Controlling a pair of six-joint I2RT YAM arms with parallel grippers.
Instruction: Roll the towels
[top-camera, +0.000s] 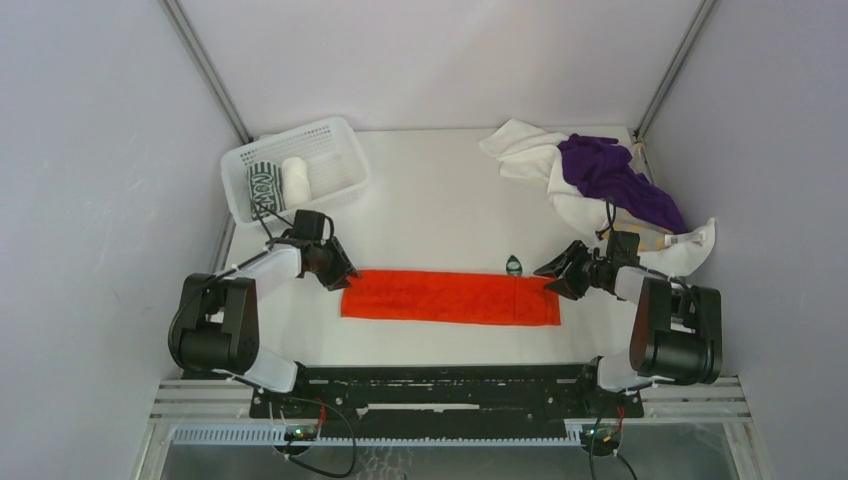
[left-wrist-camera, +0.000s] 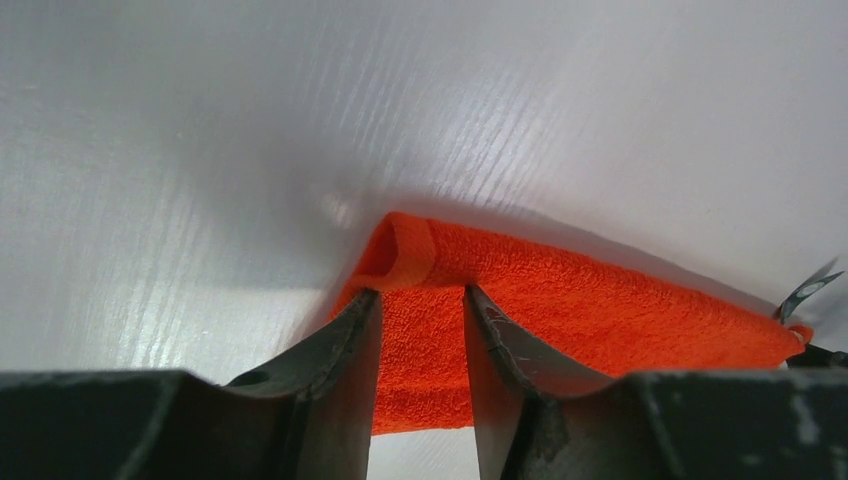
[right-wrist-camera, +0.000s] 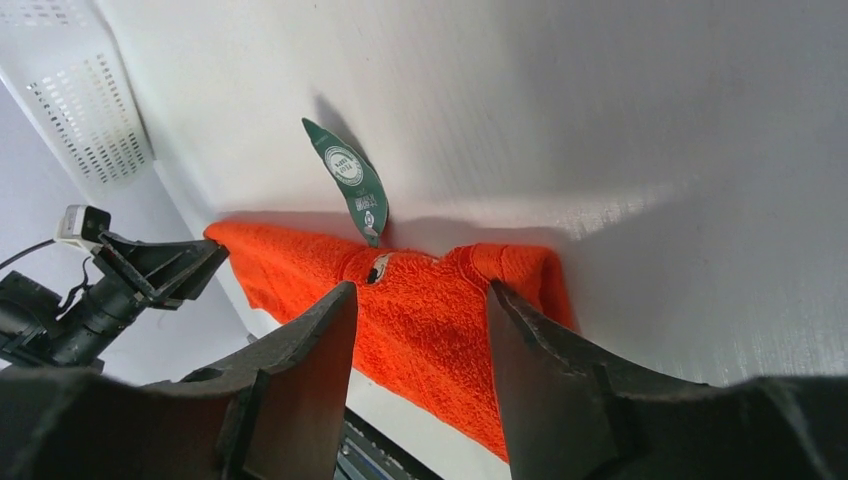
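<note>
An orange-red towel lies as a long flat strip across the front of the table. At its far left corner, my left gripper is partly open; in the left wrist view its fingers stand on either side of the towel's raised far edge. Over the far right corner is my right gripper, open. The right wrist view shows towel cloth in the gap between its fingers. A green label sticks out from the towel's far edge.
A white basket holding rolled towels stands back left. Heaped at the back right are a purple towel and white towels. The middle of the table is clear.
</note>
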